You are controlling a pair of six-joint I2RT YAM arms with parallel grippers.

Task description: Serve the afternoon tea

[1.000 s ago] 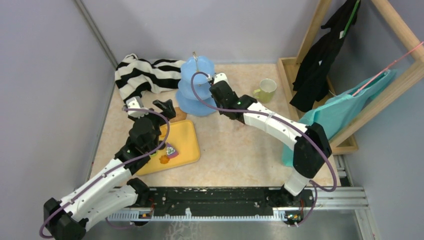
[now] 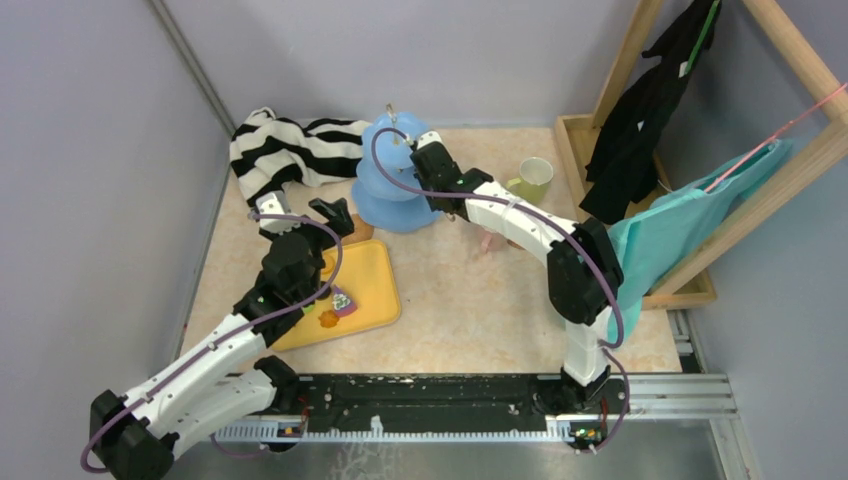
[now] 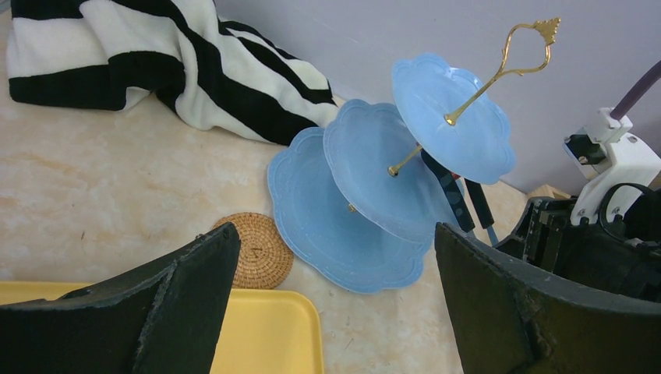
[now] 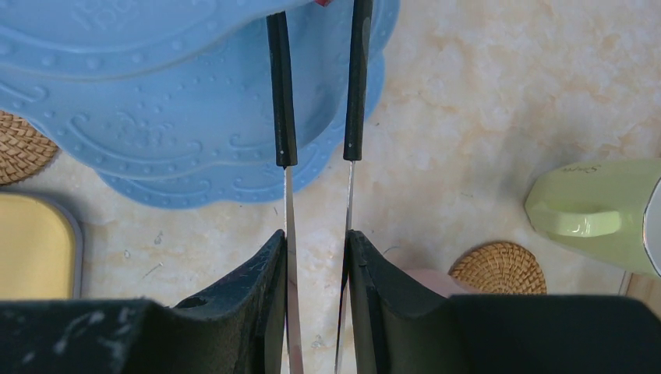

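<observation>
A blue three-tier stand (image 3: 366, 156) with a gold handle stands at the back centre. My right gripper is shut on steel tongs with black tips (image 4: 282, 93), which reach in between the stand's tiers. A small red item (image 4: 322, 2) shows at their ends, mostly hidden. My left gripper is open and empty above a yellow tray (image 2: 370, 280) holding small pastries (image 2: 342, 302), left of the stand.
A striped cloth (image 2: 300, 150) lies back left. A green mug (image 2: 535, 180), a pink object (image 4: 429, 282) and a woven coaster (image 4: 499, 265) are right. A wooden rack with garments stands far right. The centre-front table is clear.
My right arm has moved left and up toward the stand, its wrist now higher beside the tiers. The left arm looks unchanged.
</observation>
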